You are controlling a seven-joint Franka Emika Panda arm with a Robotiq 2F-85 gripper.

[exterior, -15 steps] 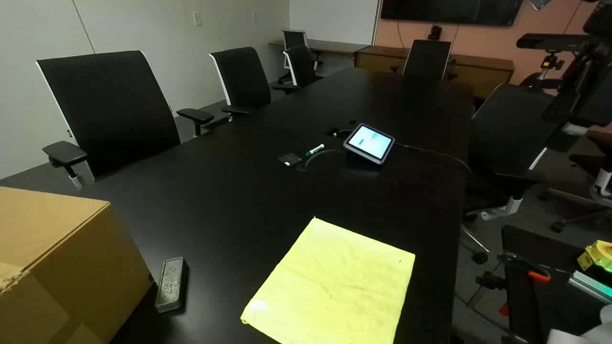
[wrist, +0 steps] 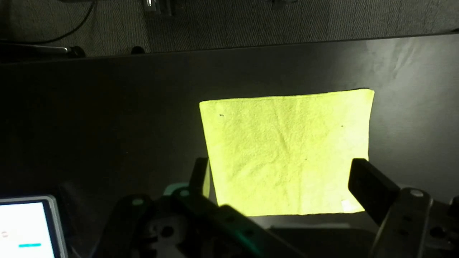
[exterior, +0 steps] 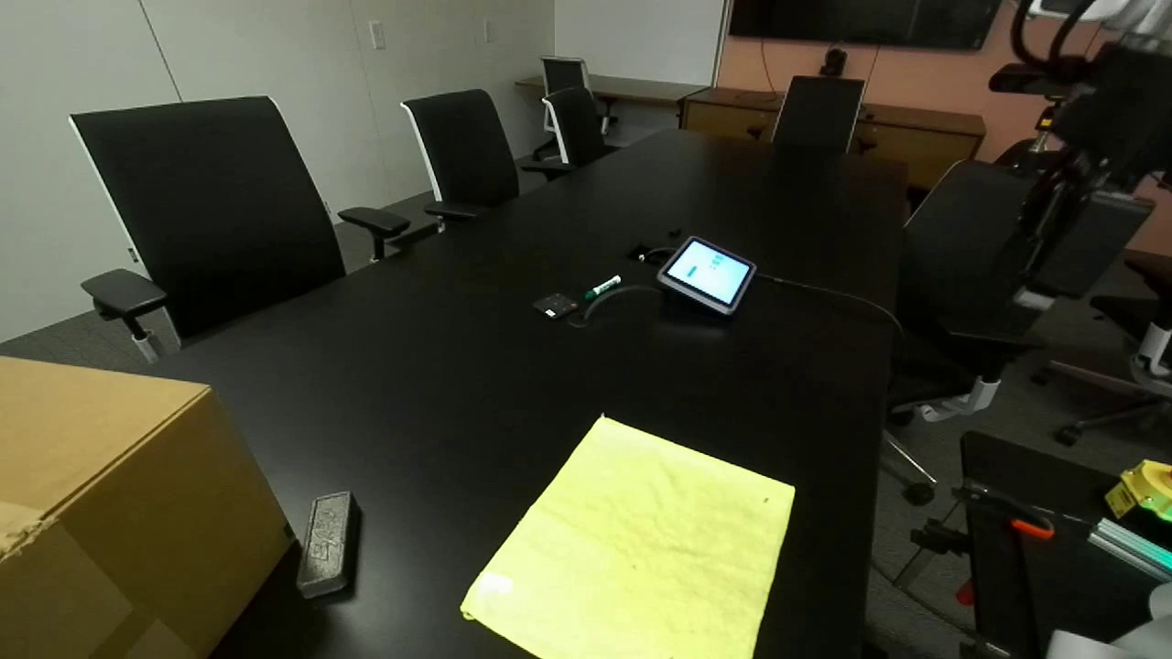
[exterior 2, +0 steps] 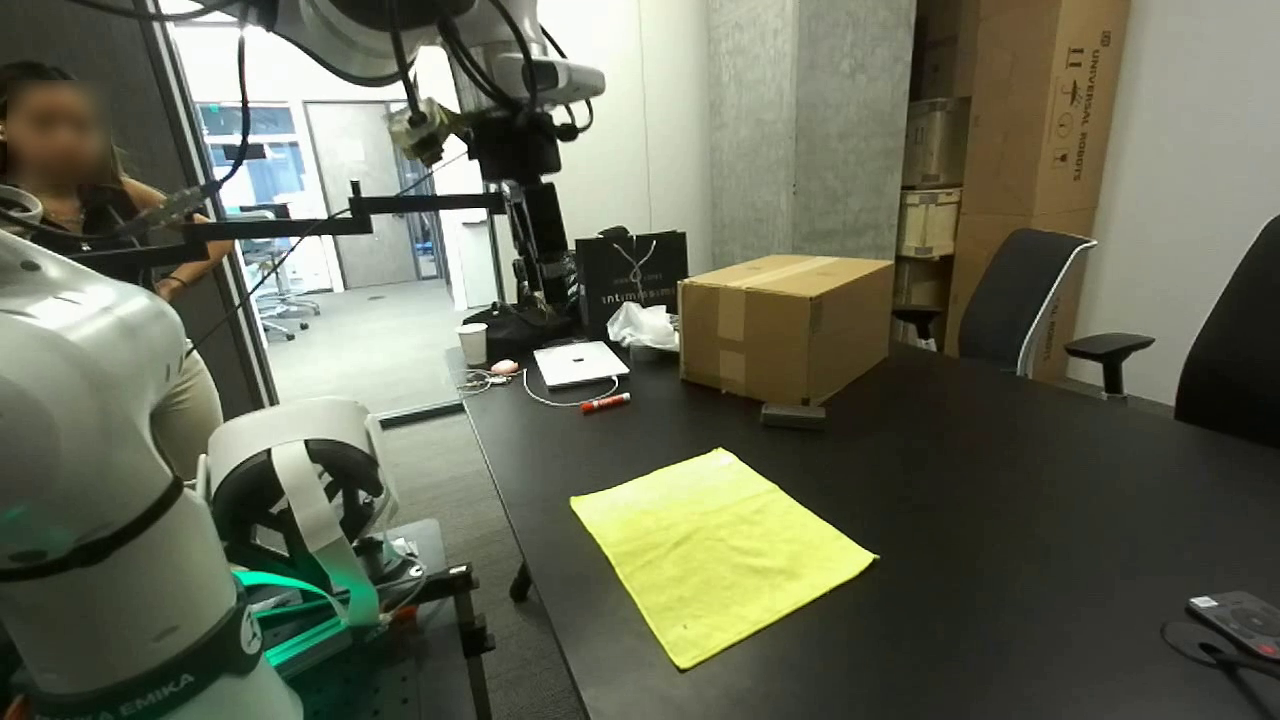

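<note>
A yellow cloth (exterior: 648,538) lies spread flat on the dark table (exterior: 439,384), with slight wrinkles. In the second exterior view the same cloth (exterior 2: 720,552) is a full square near the table's edge. My gripper is open in the wrist view, its black fingers (wrist: 372,187) wide apart and nothing held between them. The cloth (wrist: 284,150) shows below and beyond them, at a distance. High at the right edge of the first exterior view, the gripper is dark and its fingertips are hard to make out.
A cardboard box (exterior 2: 780,324) stands on the table with a dark eraser-like block (exterior: 327,544) beside it. A tablet (exterior: 709,273), a green marker (exterior: 603,287), a laptop (exterior 2: 579,364) and a red marker (exterior 2: 605,403) also lie there. Bare tabletop surrounds much of the cloth.
My arm has moved farther into the first exterior view from the right edge, its dark gripper now more in sight. The cloth, box and block have stayed in place.
</note>
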